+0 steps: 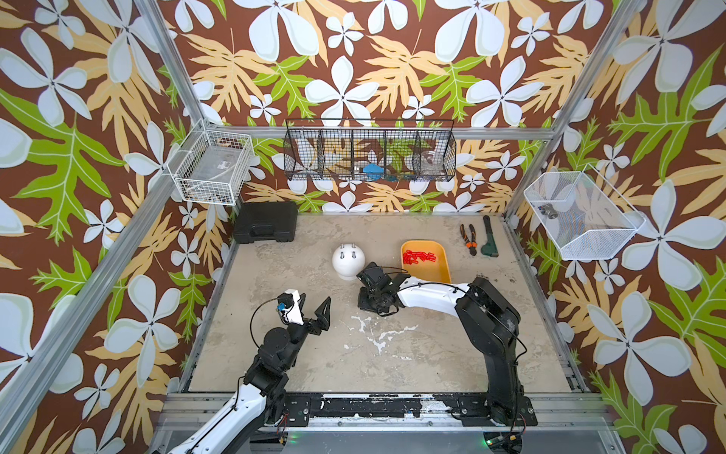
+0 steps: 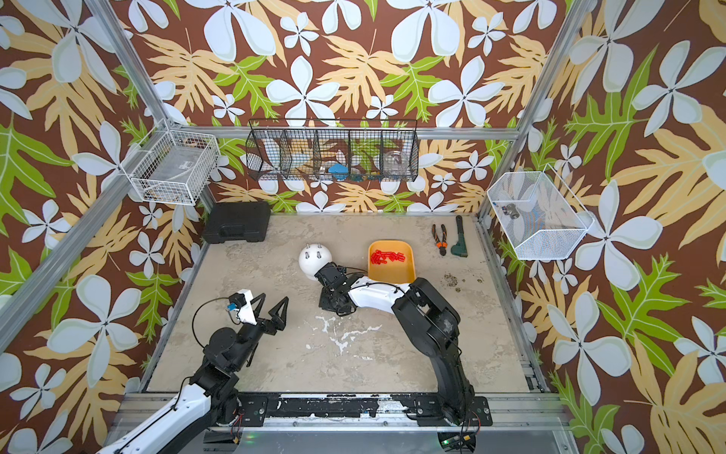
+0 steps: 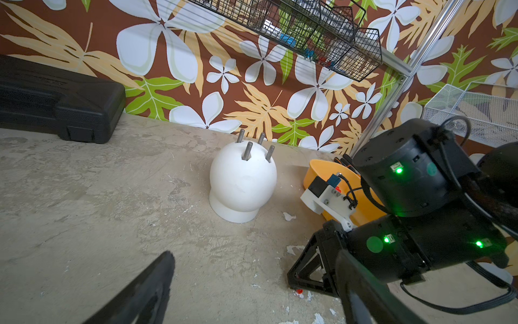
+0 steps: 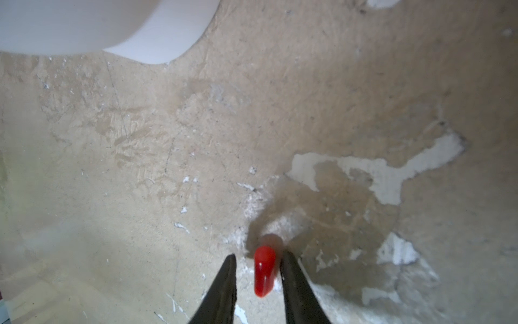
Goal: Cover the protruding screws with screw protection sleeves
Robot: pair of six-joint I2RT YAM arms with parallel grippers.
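A white round body (image 3: 242,175) stands on the table with several bare grey screws (image 3: 247,151) sticking up from its top. One red sleeve (image 4: 263,271) shows between the fingertips of my right gripper, close to the table, with a gap visible on either side of it. That gripper is part open, to the right and front of the white body. More red sleeves (image 1: 419,257) lie in a yellow bin (image 1: 436,274). My left gripper (image 1: 314,310) stands open and empty at the left; its blurred fingers (image 3: 153,289) frame the bottom of the left wrist view.
Pliers (image 1: 469,239) and a dark green tool (image 1: 489,237) lie at the back right. A black case (image 1: 265,221) sits at the back left. Wire baskets (image 1: 370,155) hang on the walls. Bare table lies between the arms and along the front.
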